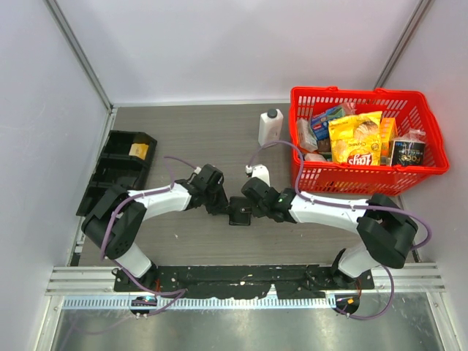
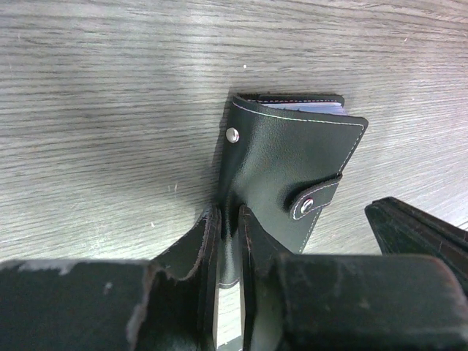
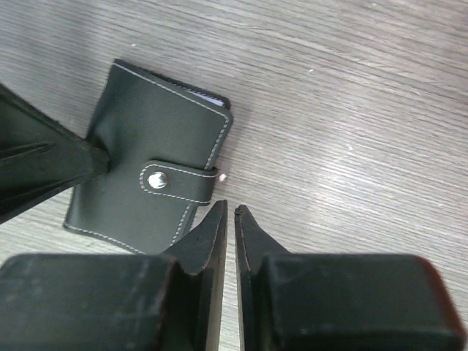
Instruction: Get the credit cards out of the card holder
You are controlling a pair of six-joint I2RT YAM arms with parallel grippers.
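Note:
The black card holder [image 2: 292,157] with white stitching lies on the table, its strap [image 3: 179,183] closed over the cover by a silver snap. A pale card edge [image 2: 314,107] shows inside its far end. My left gripper is at the holder's spine side, with a narrow strip of leather visible between its fingers; whether they pinch it cannot be told. Beside the holder's strap edge, my right gripper stands slightly open, only table showing in the thin gap. From above, both grippers flank the holder [image 1: 240,218].
A red basket [image 1: 351,175] full of packaged goods stands at the back right, with a white bottle [image 1: 270,128] to its left. The black compartment tray [image 1: 117,168] is at the left. Bare table lies in front of and behind the holder.

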